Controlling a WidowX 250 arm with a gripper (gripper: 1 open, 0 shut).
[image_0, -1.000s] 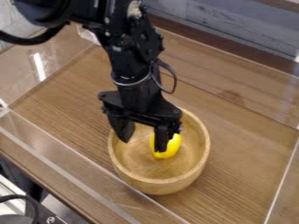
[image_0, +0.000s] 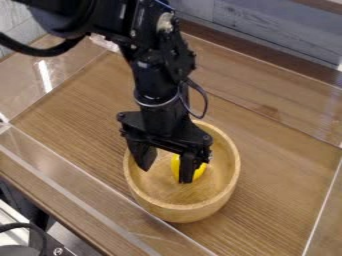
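Observation:
The black robot arm reaches down from the top of the camera view to a round tan bowl (image_0: 170, 203) near the front centre. My gripper (image_0: 166, 158) is open, its two dark fingers hanging inside the bowl's rim, one to the left and one to the right. A yellow object (image_0: 198, 170) lies in the bowl, partly hidden behind the right finger. Whether the fingers touch it is unclear.
The wooden table (image_0: 274, 120) is largely clear to the right, behind and at the left of the bowl. A pale wall runs along the back right. A dark cable shows at the bottom left edge.
The gripper and arm have shifted only slightly, and a little less of the yellow object shows around the right finger. The bowl stays in place.

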